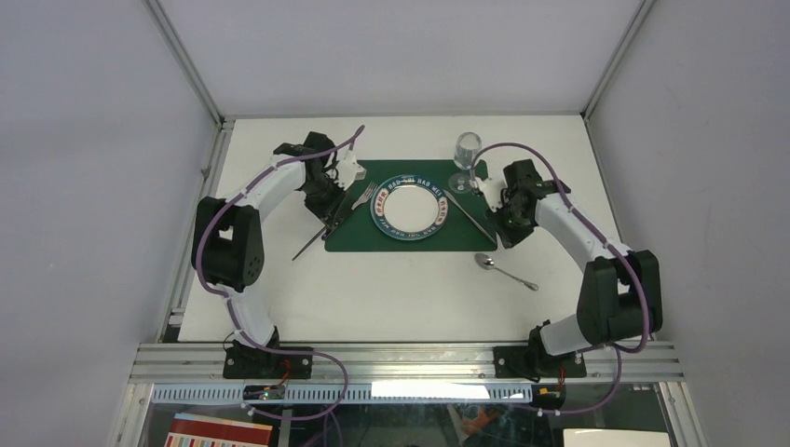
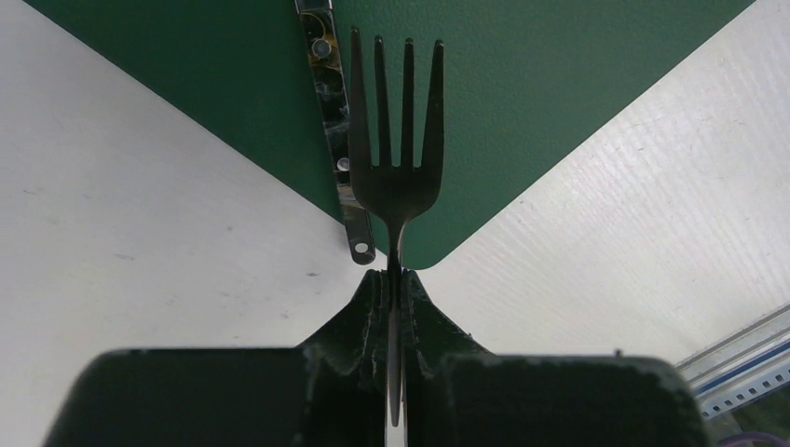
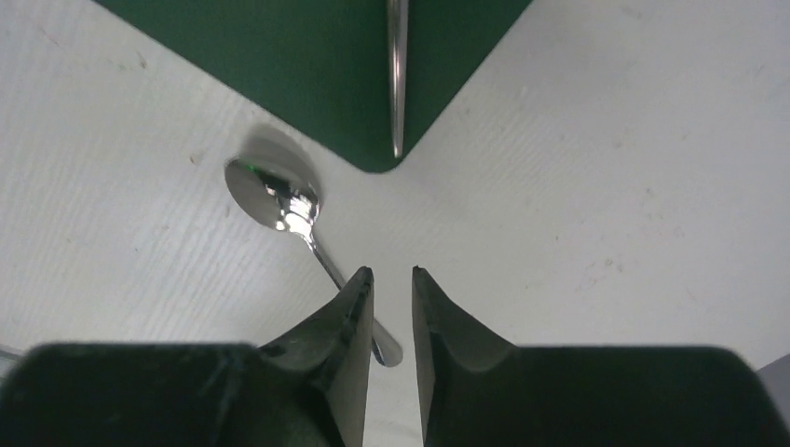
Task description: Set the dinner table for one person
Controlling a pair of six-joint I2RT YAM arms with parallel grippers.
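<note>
A plate [image 1: 410,207] sits centred on the green placemat [image 1: 419,244], with a fork [image 1: 363,197] left of it, a knife [image 1: 470,216] right, and a wine glass [image 1: 467,149] behind. My left gripper is shut on a second, dark fork [image 2: 396,191], held over the mat's near-left corner beside the fork lying there, whose handle [image 2: 331,102] shows. A spoon [image 3: 270,196] lies on the white table below the mat's near-right corner. My right gripper is part open above it, with nothing seen held between its fingers.
The white table [image 1: 401,298] is clear behind the placemat, but a spoon lies in front of it. Metal frame rails and walls border the table on all sides.
</note>
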